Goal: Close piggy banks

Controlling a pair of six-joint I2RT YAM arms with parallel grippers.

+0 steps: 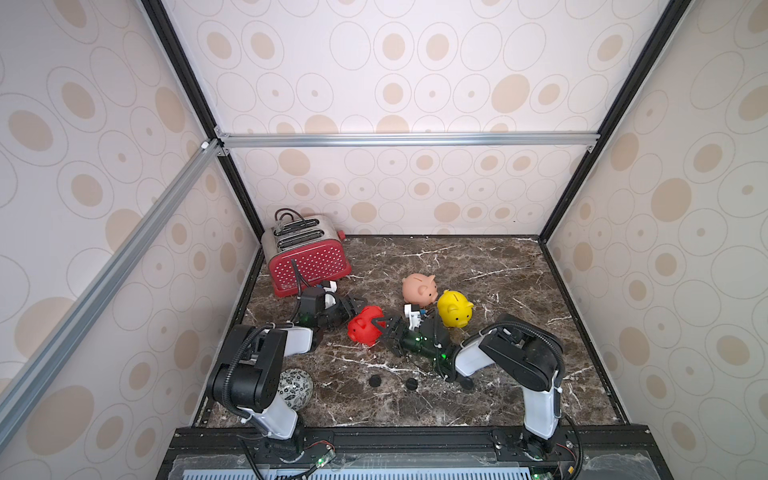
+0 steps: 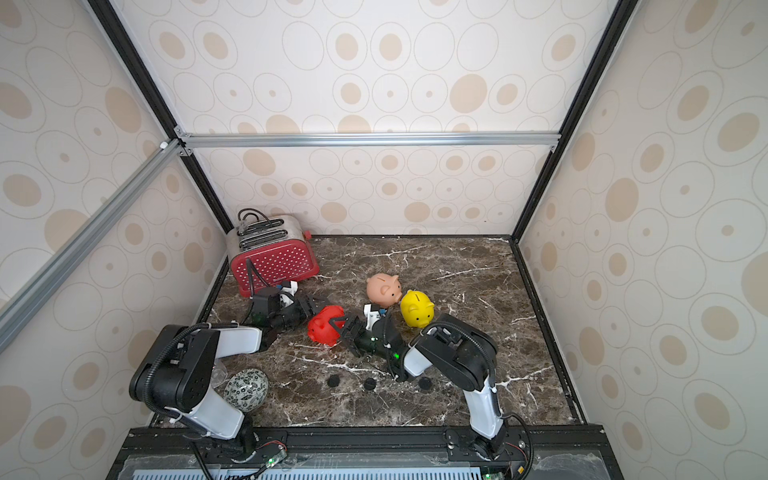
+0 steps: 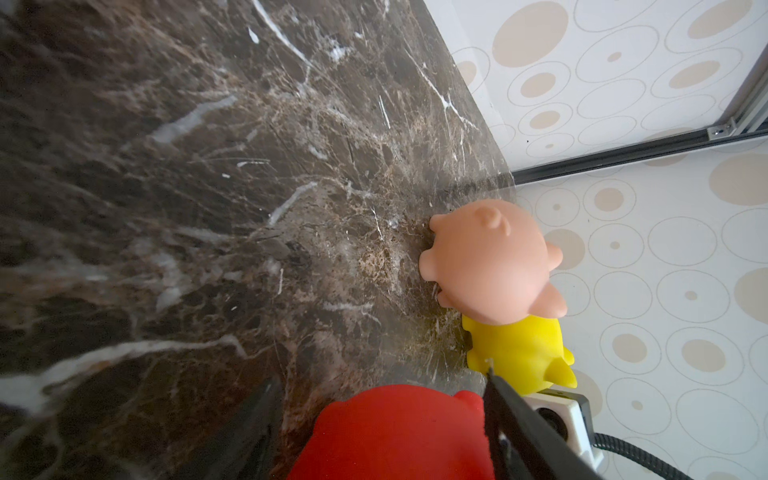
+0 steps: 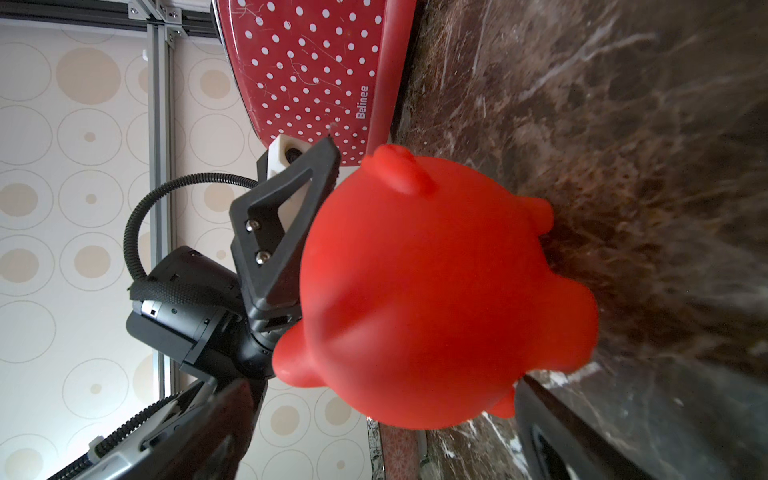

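A red piggy bank sits on the marble floor between my two grippers, close in front of both wrist cameras. My left gripper is at its left, fingers apart around the red body's edge in the left wrist view; whether they touch it cannot be told. My right gripper is at its right, open, its fingers either side of the red bank in the right wrist view. A pink piggy bank and a yellow one stand behind, to the right, upright.
A red toaster stands at the back left. A patterned round object lies at the front left by the left arm. The floor at the back right is otherwise clear; small black discs lie at the front middle.
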